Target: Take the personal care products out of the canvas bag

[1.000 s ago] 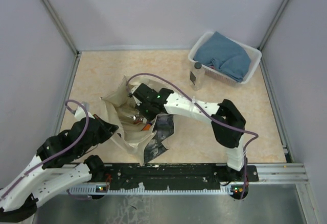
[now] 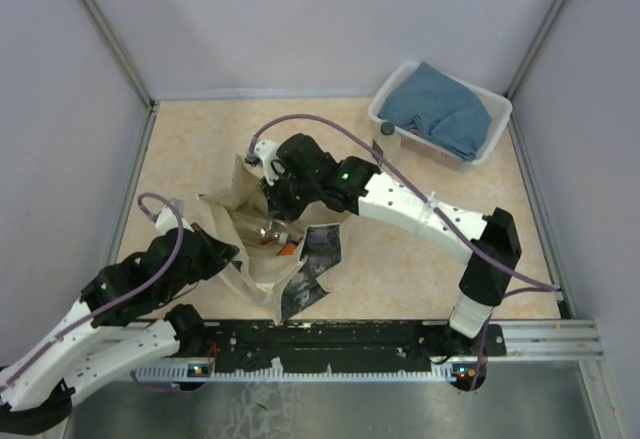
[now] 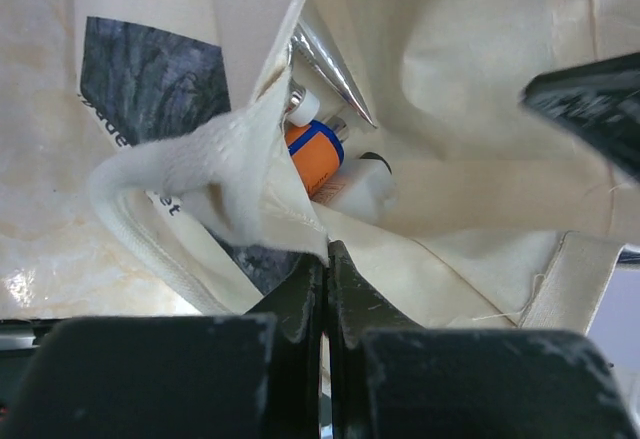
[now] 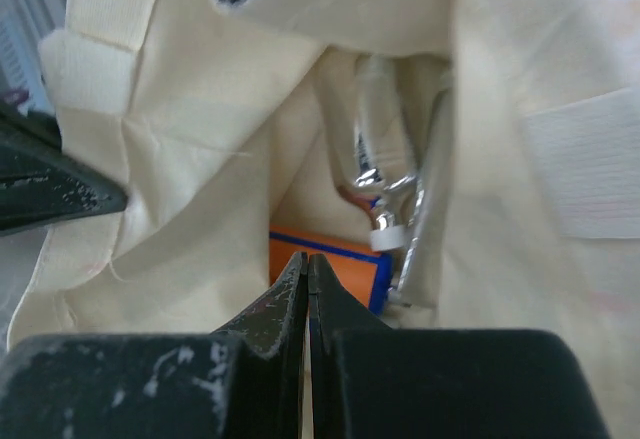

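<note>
The open cream canvas bag lies with its mouth facing up. My left gripper is shut on the bag's rim, at its left side in the top view. Inside are an orange and blue bottle, a small white bottle with a black cap, a silver tapered tube and a clear bottle with a white cap. My right gripper points into the bag, shut, with nothing showing between its fingers. From its wrist, the orange bottle appears just beyond the fingertips; depth is hard to judge.
A white basket with a blue cloth stands at the back right. Beside it a clear bottle with a dark cap stands upright. The table is free at right; bag folds crowd the right gripper.
My right gripper was low in the bag, rose toward the back right away from the products, and is now back over the opening, shifted left. The left arm has barely moved, slightly rightward.
</note>
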